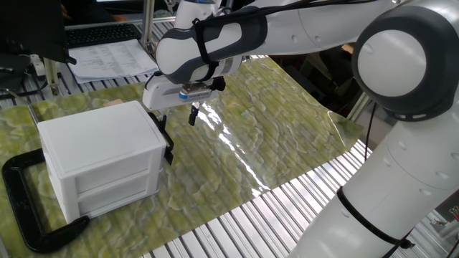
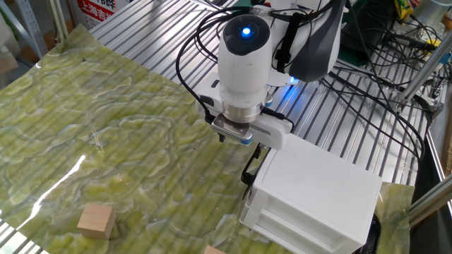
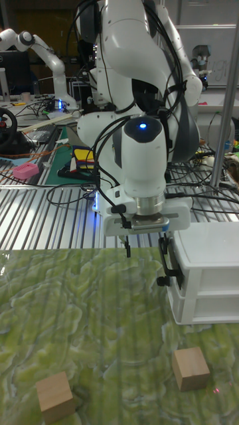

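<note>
A white two-tier drawer unit (image 1: 104, 154) stands upright on the green marbled mat, black hardware (image 3: 170, 265) along its side nearest my gripper. My gripper (image 3: 146, 253) hangs pointing down beside that side. Its fingers are apart, with one finger (image 1: 193, 115) out over the mat and the other close against the black hardware; whether they touch, I cannot tell. Nothing shows between the fingers. Two plain wooden blocks lie on the mat: one block (image 3: 55, 396) at the lower left and another block (image 3: 191, 368) in front of the drawer unit.
A black clamp-like frame (image 1: 20, 208) borders the drawer unit on its far side from my gripper. Papers (image 1: 113, 60) and a keyboard (image 1: 100, 34) lie beyond the mat. Much of the mat (image 2: 127, 127) is bare. Cables (image 2: 378, 92) trail over the slatted metal table.
</note>
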